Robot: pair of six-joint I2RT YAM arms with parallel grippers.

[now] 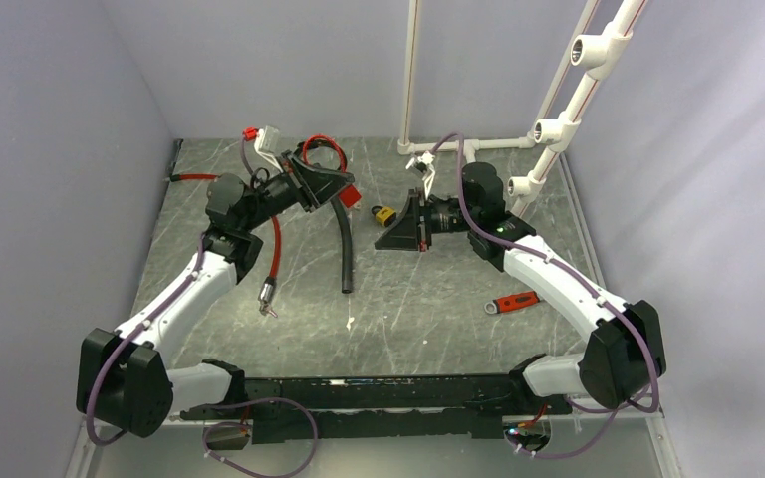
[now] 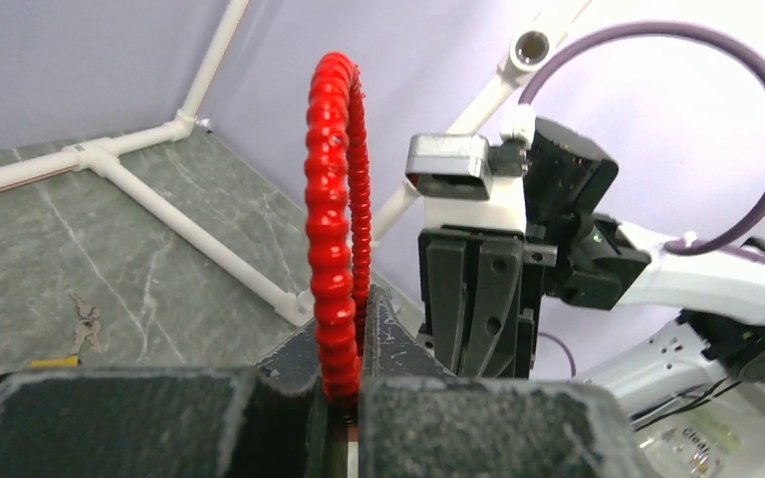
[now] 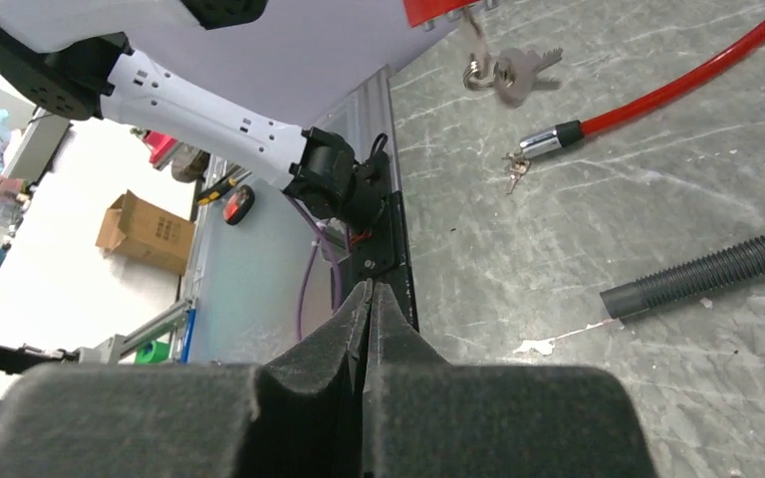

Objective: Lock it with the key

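Note:
A red padlock (image 1: 352,196) hangs at my left gripper (image 1: 349,181), which is shut on it. Its long red shackle (image 2: 329,219) rises as a loop in the left wrist view; the grip itself is mostly hidden there. In the right wrist view, the underside of the padlock body (image 3: 436,10) shows at the top edge, with a slightly blurred bunch of keys (image 3: 520,75) dangling below it. Whether one key sits in the keyhole is hard to tell. To the right and nearer the front, my right gripper (image 1: 380,245) is shut, nothing between its fingertips, apart from padlock and keys.
On the table lie a yellow padlock (image 1: 385,215), a red cable lock (image 1: 276,249) with keys at its end, a black corrugated hose (image 1: 346,249) and a red-handled tool (image 1: 514,302). White pipes (image 1: 555,129) stand back right. Front middle is clear.

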